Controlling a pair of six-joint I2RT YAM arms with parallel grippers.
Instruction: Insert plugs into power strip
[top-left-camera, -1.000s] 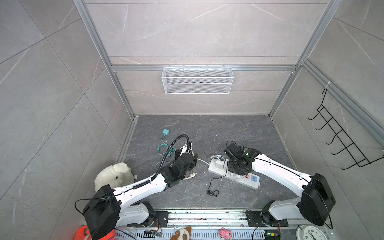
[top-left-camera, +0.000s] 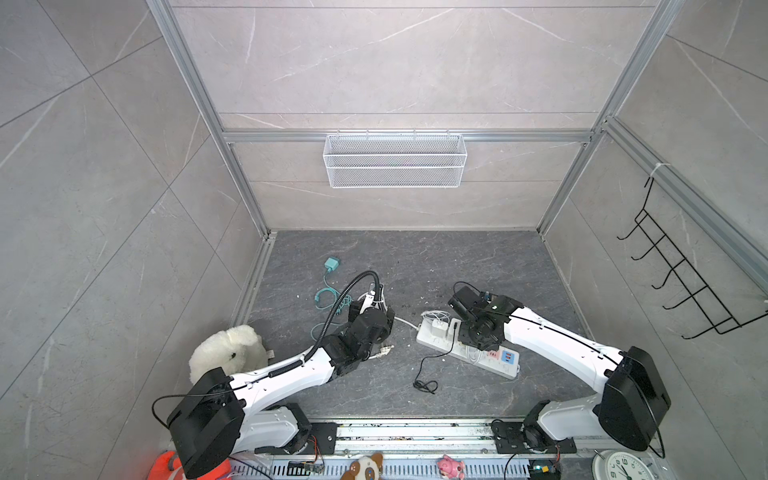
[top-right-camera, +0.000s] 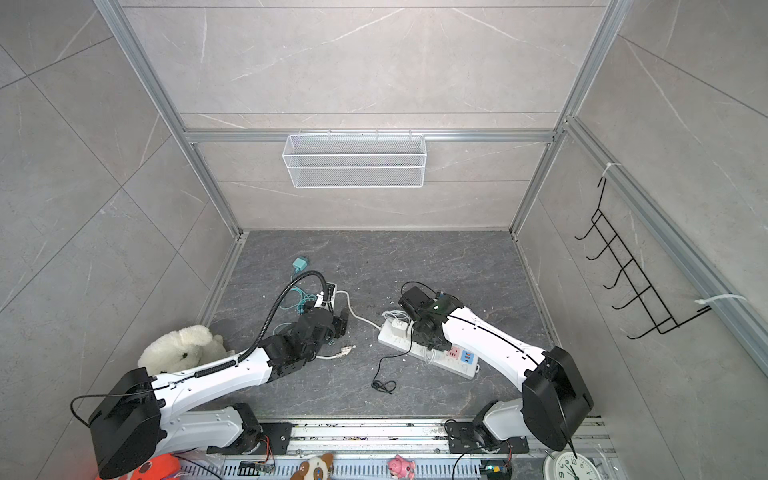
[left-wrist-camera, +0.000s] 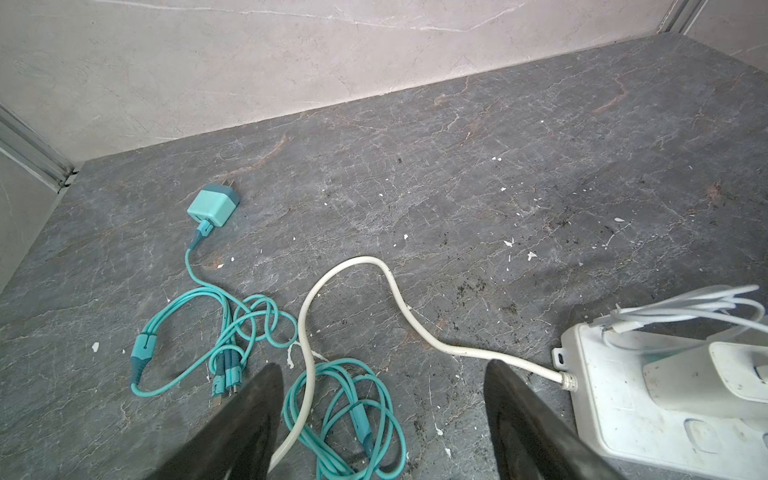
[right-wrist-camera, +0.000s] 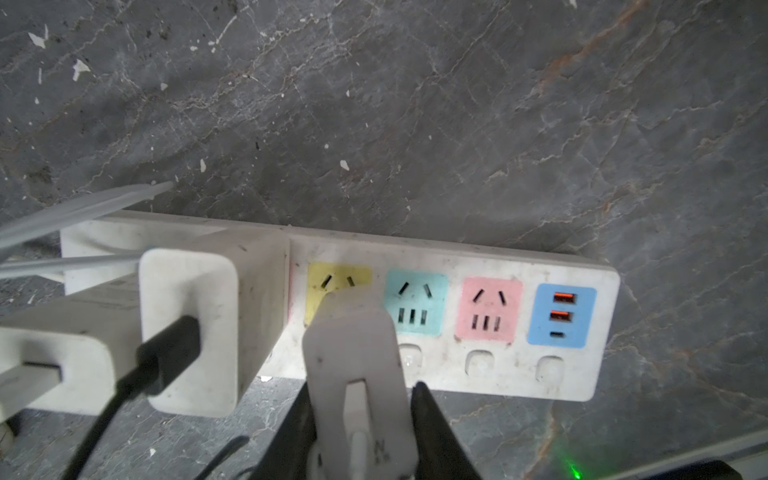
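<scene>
The white power strip (right-wrist-camera: 584, 368) carries two white adapters (right-wrist-camera: 188, 304) at its left end, one with a black cable plugged in. In the right wrist view my right gripper is shut on a white plug (right-wrist-camera: 348, 336), held over the yellow socket; whether it is seated cannot be told. My left gripper is open above the table, left of the strip, with cables below it. A teal charger (left-wrist-camera: 212, 204) lies with coiled teal cables at the back left.
A white plush toy (top-left-camera: 224, 352) sits at the left beside my left arm. The back table (top-left-camera: 416, 256) is mostly clear. A wire basket (top-left-camera: 394, 160) hangs on the back wall, a black hook rack (top-left-camera: 672, 264) on the right wall.
The left arm has hardly moved.
</scene>
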